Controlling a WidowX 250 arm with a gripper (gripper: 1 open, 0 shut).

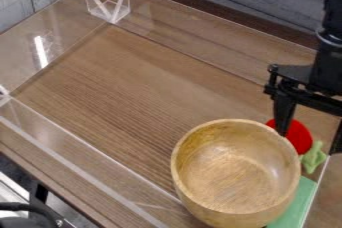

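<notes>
My black gripper (305,114) is at the right, open, its fingers pointing down over a red object (293,135), which is partly hidden behind them. A green stem or leafy piece (315,157) lies beside the red object. A large tan wooden bowl (234,172) sits at the lower front, left of and in front of the red object.
A green board (297,212) lies under the right side of the bowl. A clear plastic corner piece stands at the back left. The wooden table (120,82) is clear across its middle and left.
</notes>
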